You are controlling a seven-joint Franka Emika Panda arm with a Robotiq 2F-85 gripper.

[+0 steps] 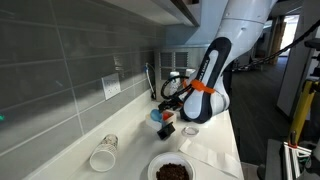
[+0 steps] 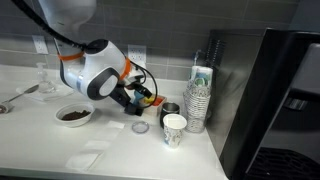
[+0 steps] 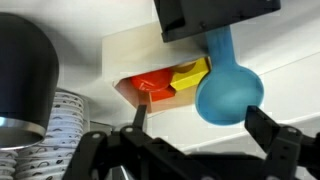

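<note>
My gripper stands open, its two black fingers spread in the wrist view with nothing held between them. Past the fingertips is a light-coloured box (image 3: 128, 50) with a red item (image 3: 154, 80) and a yellow block (image 3: 189, 74) inside. A blue spoon-like tool (image 3: 230, 95) lies across the box's right part; a dark block (image 3: 205, 14) covers the upper end of its handle. In exterior view 2 the arm reaches down beside the box, with its fingers hard to make out.
A dark cylinder (image 3: 25, 75) and stacked cups (image 3: 62, 135) stand left of the box in the wrist view. A patterned white cup (image 2: 174, 130), a tall stack of cups and a bowl of dark pieces (image 2: 74, 115) are on the counter. Its front middle holds flat white sheets and a small clear round lid.
</note>
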